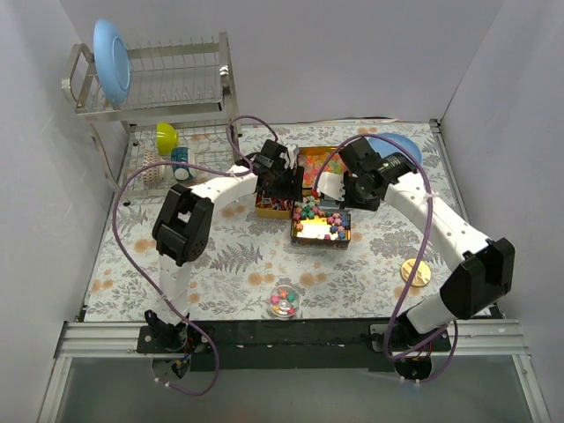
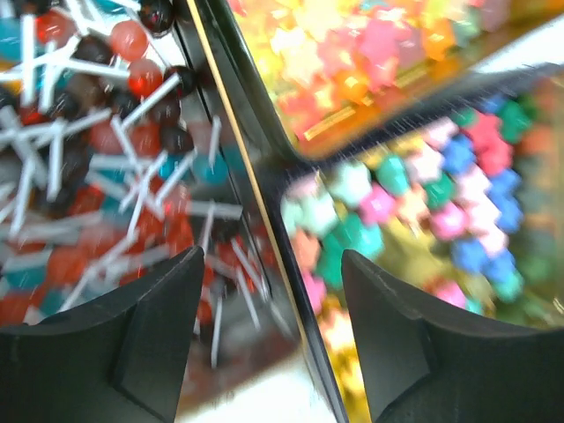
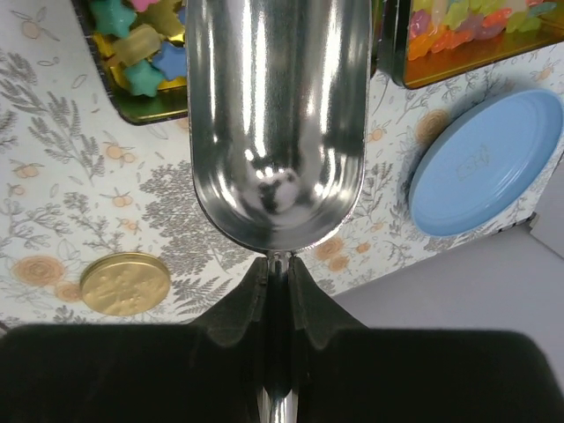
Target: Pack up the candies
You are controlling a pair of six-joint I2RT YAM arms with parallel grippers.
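Observation:
My left gripper is open, its fingers on either side of the wall between the lollipop box (image 2: 97,167) and the box of star candies (image 2: 423,211); whether they touch it I cannot tell. From above, the star box (image 1: 321,243) shows a bare pale patch among its candies. Behind it stands the box of gummy candies (image 1: 317,162), partly covered by the arms. The lollipop box (image 1: 274,213) is mostly under my left arm. My right gripper is shut on the handle of a metal scoop (image 3: 278,132); its visible bowl is empty.
A glass jar of candies (image 1: 284,301) stands near the front edge, and a gold lid (image 1: 416,271) lies to the right. A blue plate (image 1: 401,146) is at the back right. The dish rack (image 1: 167,84) fills the back left. The front table is mostly clear.

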